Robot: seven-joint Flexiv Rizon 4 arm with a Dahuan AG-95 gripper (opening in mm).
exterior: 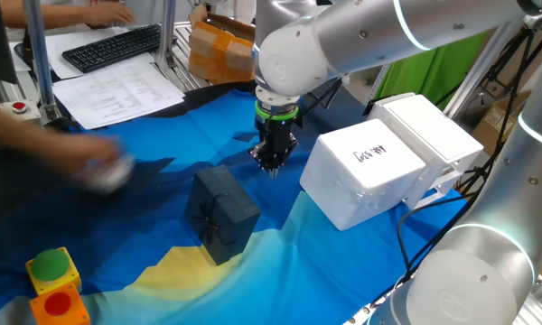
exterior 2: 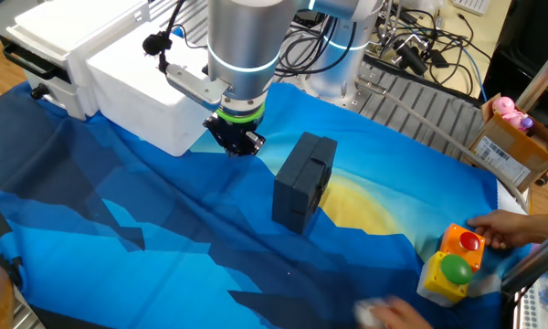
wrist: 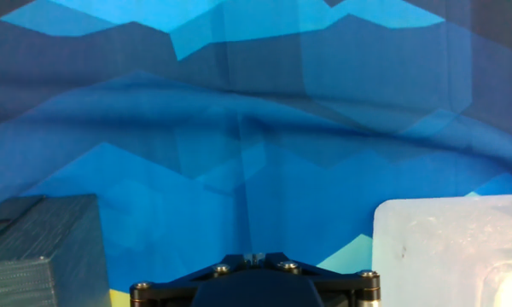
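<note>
My gripper (exterior: 274,168) hangs over the blue patterned cloth, between a dark box and a white foam box. In the wrist view the gripper shows at the bottom edge, its fingers together and nothing visible between them. The dark box (exterior: 222,215) stands on the cloth, apart from the gripper; its near corner (wrist: 64,247) shows at the lower left of the wrist view. The white box (exterior 2: 155,100) stands on the gripper's other side, and part of it (wrist: 435,226) fills the lower right of the wrist view.
A person's blurred hand (exterior: 88,161) holds something white over the cloth. Another hand (exterior 2: 502,228) touches the orange block with a red button (exterior 2: 462,245), beside the yellow block with a green button (exterior 2: 445,279). Open cloth (wrist: 239,128) lies ahead of the gripper.
</note>
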